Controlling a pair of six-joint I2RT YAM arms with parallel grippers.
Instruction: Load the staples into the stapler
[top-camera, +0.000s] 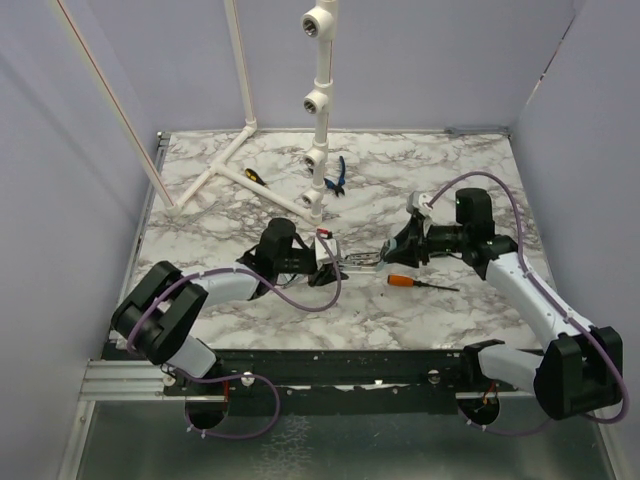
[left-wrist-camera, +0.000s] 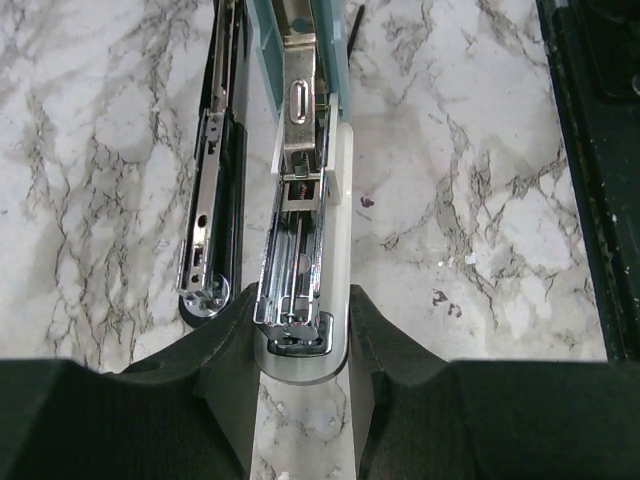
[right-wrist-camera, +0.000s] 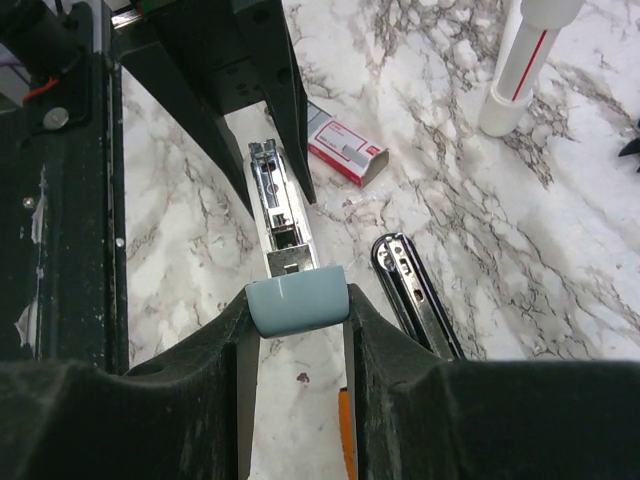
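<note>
The light blue and white stapler (left-wrist-camera: 338, 210) is spread open, its metal staple channel (left-wrist-camera: 296, 245) bare in the left wrist view. At the front end of its white base, my left gripper is shut on the stapler. My right gripper is shut on the stapler's raised light blue top (right-wrist-camera: 298, 302), which hides part of the base behind it. A red and white staple box (right-wrist-camera: 342, 148) lies on the table beyond the left fingers in the right wrist view. Whether staples lie in the channel, I cannot tell.
A black stapler (right-wrist-camera: 412, 290) lies close alongside the held one. An orange-handled screwdriver (top-camera: 402, 281), blue pliers (top-camera: 336, 178) and a yellow-black screwdriver (top-camera: 254, 176) rest on the marble table. White pipe framing (top-camera: 265, 187) stands at the back left.
</note>
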